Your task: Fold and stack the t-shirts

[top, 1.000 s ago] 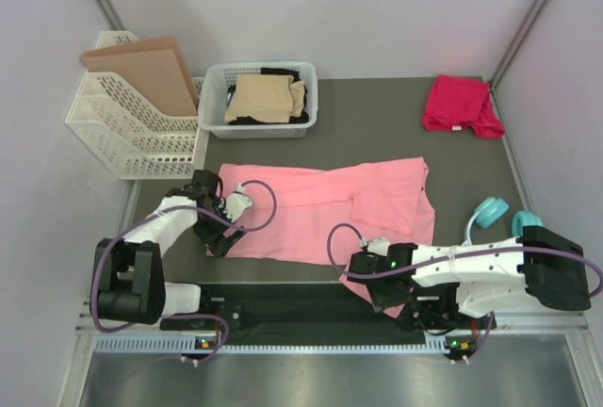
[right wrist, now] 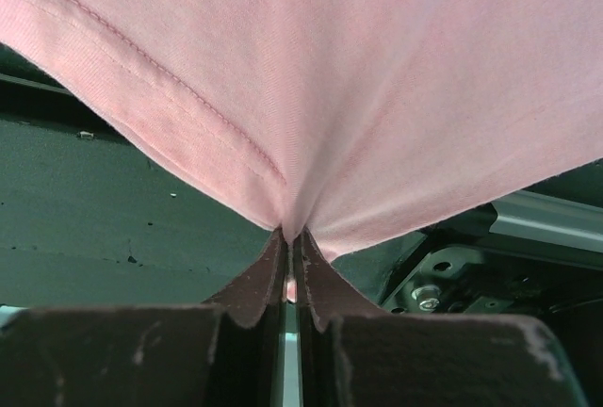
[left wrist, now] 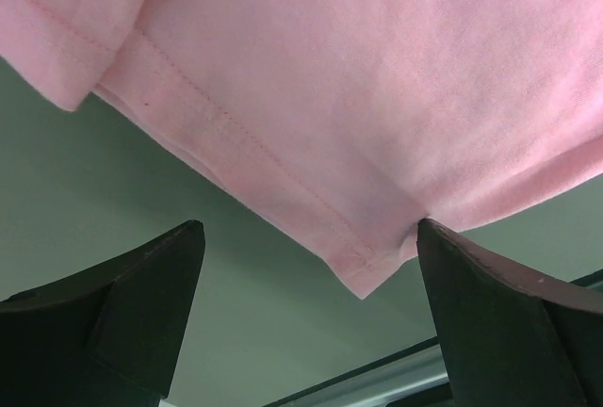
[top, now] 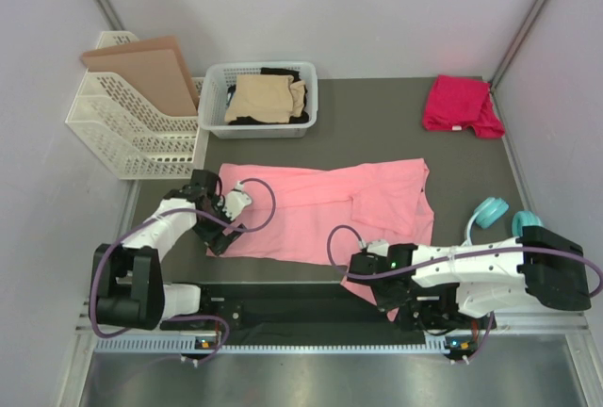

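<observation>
A pink t-shirt [top: 311, 219] lies spread on the grey table, its upper part partly folded over and a lower right part reaching past the front edge. My left gripper stands open over its left end, a corner of pink cloth [left wrist: 358, 266] between and just beyond the fingertips. My right gripper is shut at the front right, with pink cloth [right wrist: 292, 190] gathered into a pinch between its fingertips and spreading out from there.
A white basket [top: 215, 120] with beige and black clothes stands at the back, beside a larger white basket [top: 137, 143] holding cardboard. A red folded garment [top: 462, 105] lies back right. Headphones [top: 490, 209] rest on the right. Table is clear between basket and red garment.
</observation>
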